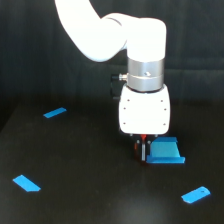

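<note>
The white arm reaches down from the top of the camera view, and its gripper [143, 152] points at the dark table. Just to the right of the fingers lies a blue tray [166, 159], partly covered by the gripper. A small patch of red shows among the fingers; what it belongs to is too small to make out. Whether the fingers are apart or closed on something does not show clearly.
Blue strips mark the table: one at the back left [55, 112], one at the front left [26, 184] and one at the front right [196, 195]. The table's left and front parts are otherwise bare.
</note>
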